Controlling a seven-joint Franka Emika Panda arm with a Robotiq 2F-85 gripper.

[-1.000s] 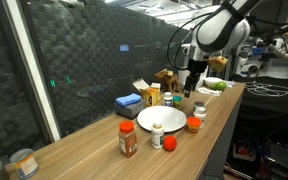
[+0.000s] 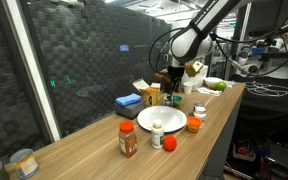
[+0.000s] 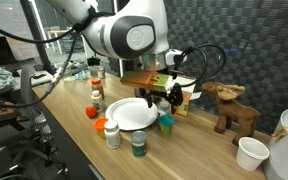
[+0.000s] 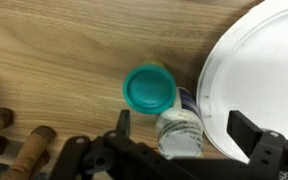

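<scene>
My gripper is open above the counter, its dark fingers (image 4: pixel 243 127) spread apart. Between and below them in the wrist view is a small bottle with a pale cap (image 4: pixel 180 133); nothing appears gripped. Beside the bottle stands a teal cup (image 4: pixel 149 88), also visible in exterior view 2 as a green cup (image 3: pixel 166 123) below the gripper (image 3: pixel 172 96). A round white plate (image 4: pixel 269 65) lies to the bottle's right in the wrist view. Exterior view 1 has the gripper (image 2: pixel 170 83) over the far side of the plate (image 2: pixel 161 118).
A brown toy animal (image 3: pixel 234 112) and a white cup (image 3: pixel 251 152) stand past the teal cup. Near the plate are a jar (image 3: pixel 139 145), a white bottle (image 3: pixel 111 132) and a red ball (image 2: pixel 169 143). A blue sponge (image 2: pixel 128 100) lies by the wall. The near-left counter has bare room.
In exterior view 1 the arm has shifted a little to the left, the gripper now over the teal cup and bottle. The objects look unmoved.
</scene>
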